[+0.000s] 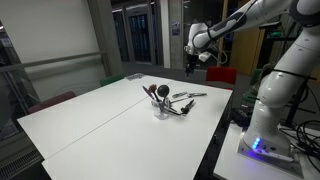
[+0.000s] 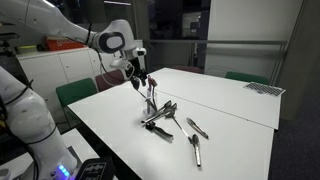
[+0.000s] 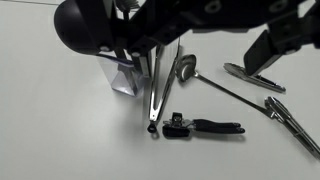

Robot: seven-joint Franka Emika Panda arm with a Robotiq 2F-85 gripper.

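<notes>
High above the table's utensils, my gripper [image 1: 190,66] hangs from the raised arm. In the wrist view the gripper is open, its dark fingers wide apart and nothing visible between them. Below it stands a clear holder [image 3: 124,78] with several upright utensils. One of these has a round black head [image 3: 82,26] close to the camera. A black-handled can opener [image 3: 215,127] lies flat on the table beside steel tongs [image 3: 157,98]. Farther right are a ladle [image 3: 187,67] and another metal tool [image 3: 290,125].
The long white table [image 1: 90,130] is bare over most of its left part in exterior view 1. Loose utensils [image 2: 197,150] lie around the holder in exterior view 2. A red chair [image 1: 222,75] and a green chair [image 2: 247,78] stand by the table.
</notes>
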